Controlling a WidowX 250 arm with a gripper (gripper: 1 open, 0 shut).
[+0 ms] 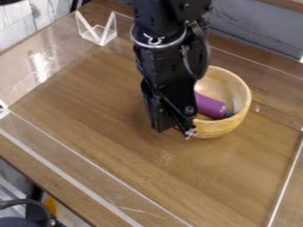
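The black robot gripper (178, 115) hangs low over the wooden table, just in front of and left of a light wooden bowl (222, 82), partly covering it. Its fingertips are dark and hard to make out; it appears shut, with nothing visible between the fingers. A purple cylindrical object (211, 106) lies inside the bowl, with a small dark item beside it at the right, too small to identify.
The table (95, 115) is clear on the left and in front. A white wire-like holder (97, 28) stands at the back left. A grey wall runs along the back, and cables lie off the table at the lower left.
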